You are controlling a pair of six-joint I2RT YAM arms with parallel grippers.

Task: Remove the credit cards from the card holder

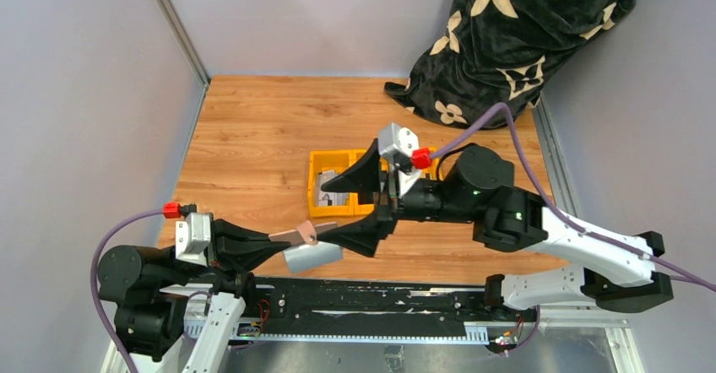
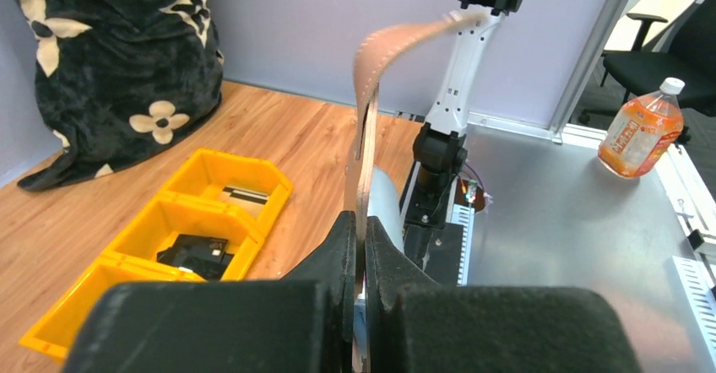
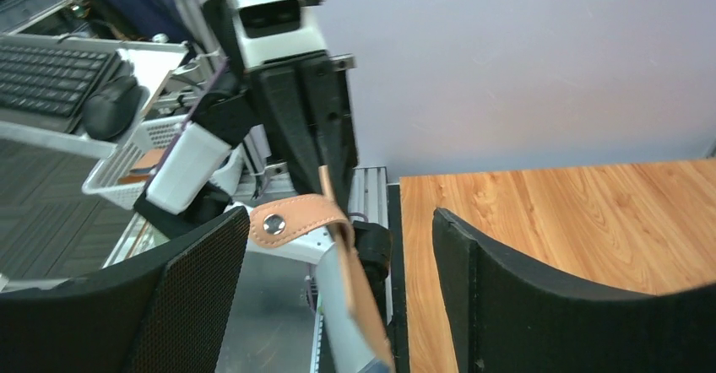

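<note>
The tan leather card holder (image 1: 295,236) is pinched edge-on by my left gripper (image 1: 287,241), which is shut on its end. Its flap (image 2: 390,45) with a metal snap curls away from the fingers. Beside the leather shows a silver-grey body (image 1: 313,256), seemingly part of the holder. My right gripper (image 1: 323,213) stands open with nothing gripped; the lower finger's tip lies close to the flap in the top view. In the right wrist view the holder's flap (image 3: 291,219) appears between the spread fingers, farther off. Whether cards remain inside is hidden.
Behind the arms sits a yellow divided tray (image 2: 143,263) holding a dark card stack (image 2: 196,255), a pale card (image 2: 245,197) and greyish cards (image 1: 329,189). A dark patterned cloth (image 1: 523,44) drapes the back right. The wood to the left is clear.
</note>
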